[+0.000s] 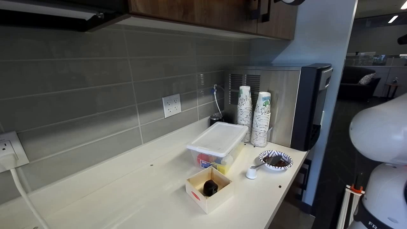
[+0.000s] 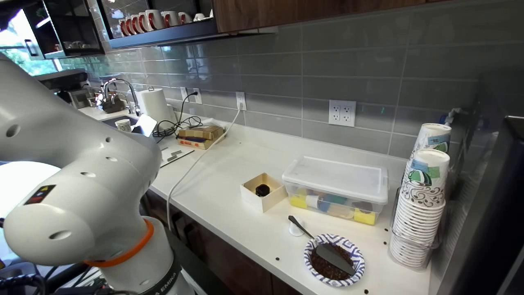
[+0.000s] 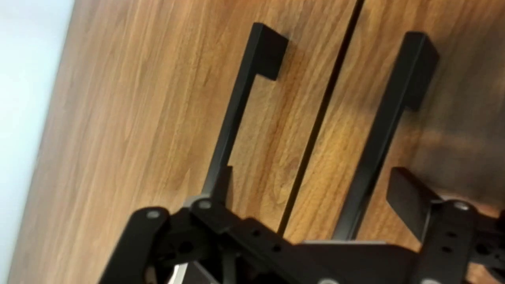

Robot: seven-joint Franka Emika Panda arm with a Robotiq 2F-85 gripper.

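Two black bar handles, a left handle [image 3: 239,99] and a right handle [image 3: 386,127], stand side by side on the wooden cabinet doors [image 3: 156,104] in the wrist view. My gripper is open before them, its fingers [image 3: 409,198] wide apart. The lower part of the right handle shows in the gap. The left finger overlaps the lower end of the left handle in this view. Whether either finger touches a handle cannot be told. Both doors look shut, a dark seam between them. In exterior view 1 the upper cabinet [image 1: 198,15] is at the top.
Below on the counter [image 1: 126,190] are a wooden box [image 1: 208,204] with a dark object inside, a lidded plastic bin [image 1: 219,139], stacked paper cups [image 1: 260,126] and a patterned bowl [image 1: 263,156] with a dark spatula. An ice-machine-like appliance [image 1: 282,107] stands beneath the cabinet.
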